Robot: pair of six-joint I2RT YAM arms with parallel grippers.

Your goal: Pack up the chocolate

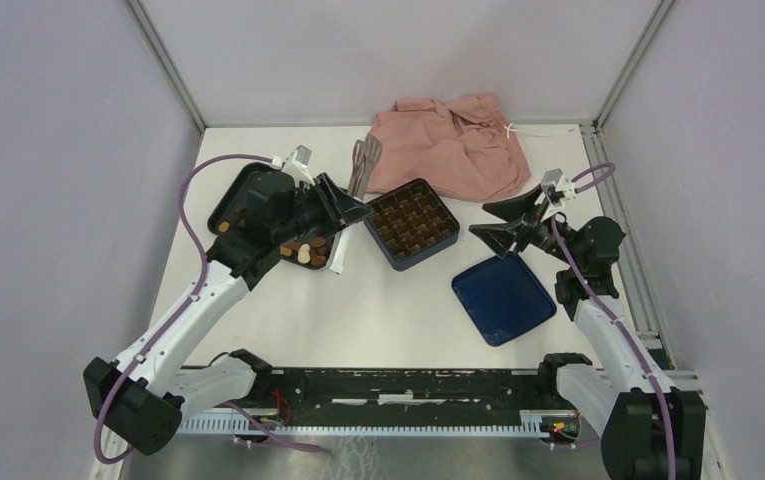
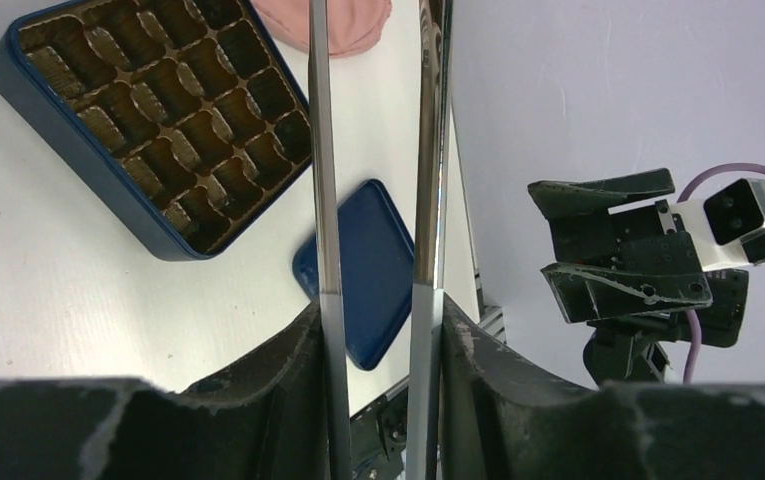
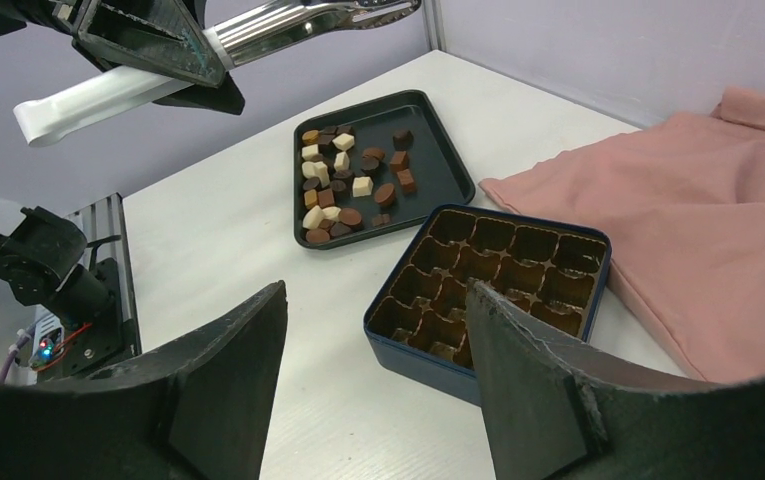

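Observation:
My left gripper is shut on a pair of metal tongs with a white handle, held above the table to the left of the chocolate box. In the left wrist view the two tong arms run apart from each other, with nothing between them in sight. The blue box has a brown tray of empty compartments. Chocolates, dark, brown and cream, lie on a black tray at the table's left, partly covered by the left arm in the top view. My right gripper hangs open and empty over the right side.
The dark blue lid lies flat at the right, in front of the right gripper. A pink cloth garment is spread at the back, close behind the box. The front middle of the table is bare.

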